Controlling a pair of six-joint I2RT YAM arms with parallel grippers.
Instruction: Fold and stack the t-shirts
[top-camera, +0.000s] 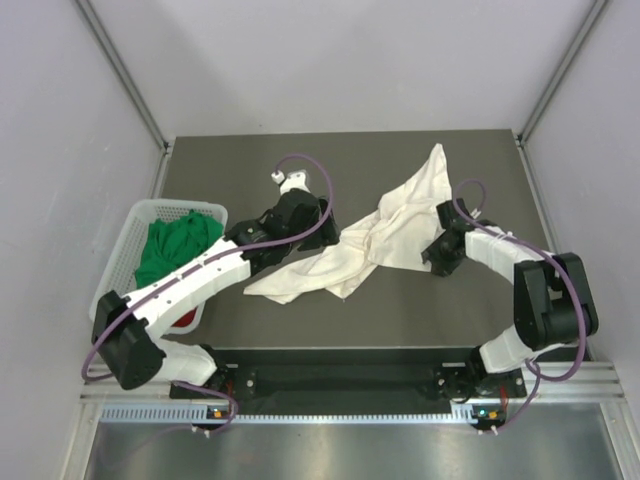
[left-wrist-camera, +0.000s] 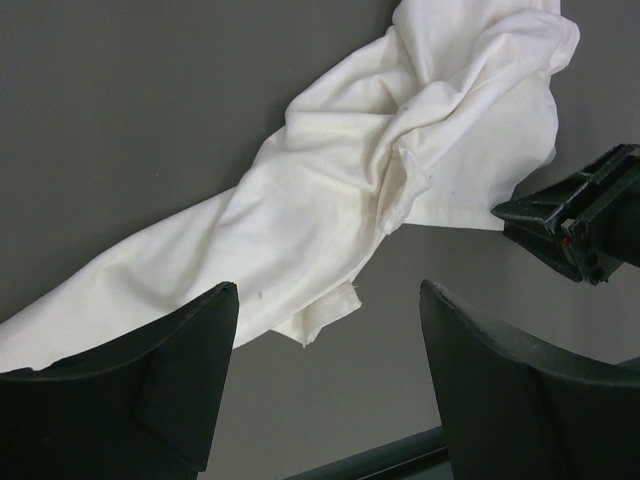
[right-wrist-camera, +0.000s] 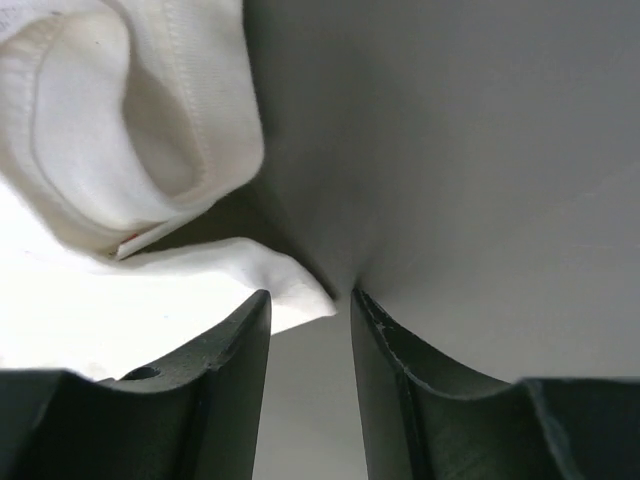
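Note:
A cream-white t shirt lies crumpled and stretched diagonally across the dark table, with bunched folds along its middle. Above its left part hangs my left gripper, open, nothing between its fingers, the cloth below. At the shirt's lower right corner is my right gripper, its fingers part open. The tip of a cloth corner reaches into the gap between those fingers, beside the right one, and is not clamped. In the left wrist view, the right gripper's fingers touch or nearly touch the shirt's edge.
A white basket at the left holds a green shirt and a red one, partly hidden by my left arm. Bare table lies in front of the white shirt and behind it.

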